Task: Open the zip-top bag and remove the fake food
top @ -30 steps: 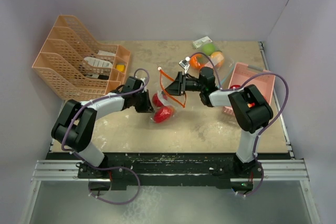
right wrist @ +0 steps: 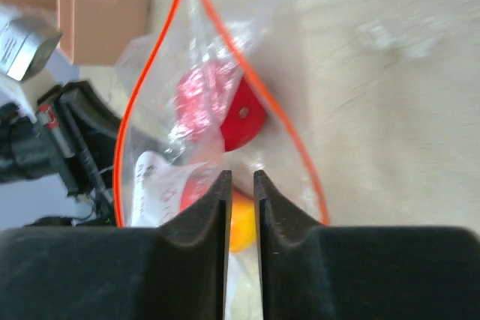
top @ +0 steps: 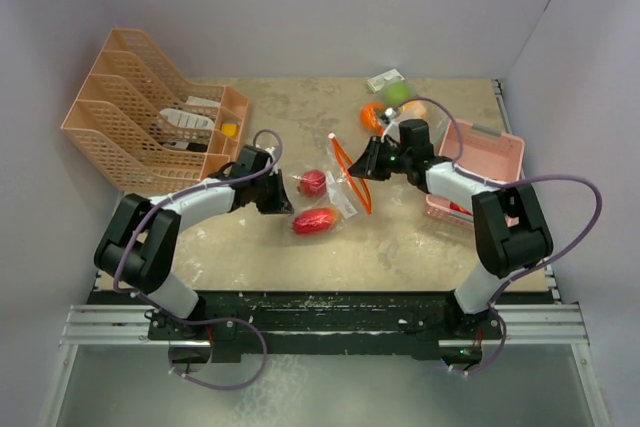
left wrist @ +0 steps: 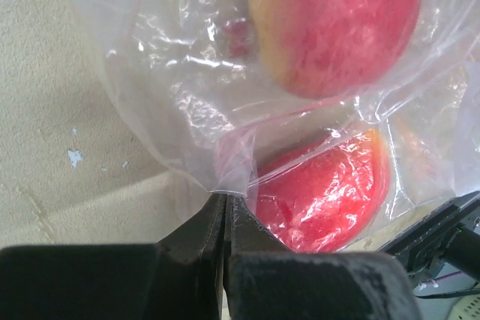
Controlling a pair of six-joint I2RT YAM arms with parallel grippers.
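A clear zip bag with an orange seal strip (top: 360, 182) lies mid-table; inside or under the film are a round red fruit (top: 312, 183) and a longer red piece (top: 315, 220), both also large in the left wrist view. My left gripper is shut at the bag's left edge, the film just above its tips; whether any film is between them is unclear. My right gripper (top: 368, 169) hovers by the orange strip, with a narrow gap between its fingers and nothing clearly held.
A tiered peach-orange plastic rack (top: 120, 117) stands at the left, a pink bin (top: 490, 152) at the right. Another bag with orange and green fake food (top: 395, 92) lies at the back. The front table is clear.
My right gripper has moved right, away from the bag's middle; the orange strip has shifted right and down with it, straightening out. The left gripper has stayed put.
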